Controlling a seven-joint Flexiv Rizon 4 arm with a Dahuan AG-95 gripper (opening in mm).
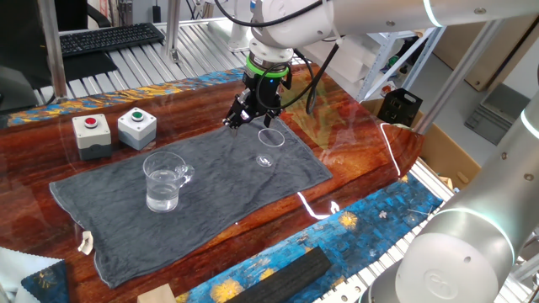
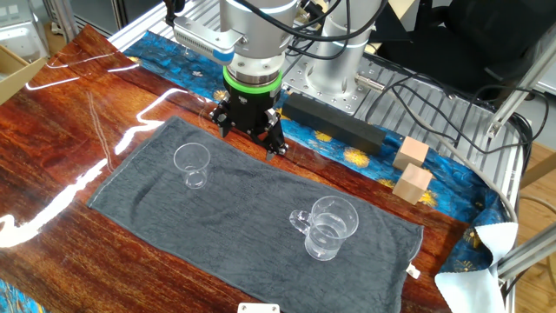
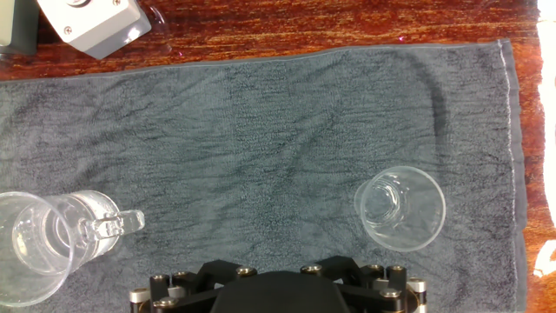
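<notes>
A clear glass mug (image 1: 162, 190) with a handle stands upright on the grey towel (image 1: 109, 223), with some clear liquid in it. An empty-looking clear glass (image 2: 193, 165) stands upright toward the towel's other end; in the wrist view this glass (image 3: 401, 209) is at the right and the mug (image 3: 65, 239) at the left. My gripper (image 2: 250, 139) hangs above the towel's edge, apart from both vessels. Its fingers are spread wide, with nothing seen between them. In the wrist view the gripper shows along the bottom edge.
Two button boxes, one red (image 1: 92, 135) and one green (image 1: 137, 128), stand beside the towel. Wooden blocks (image 2: 412, 183) and a long black bar (image 2: 334, 122) lie on the robot's side. The towel between mug and glass is clear.
</notes>
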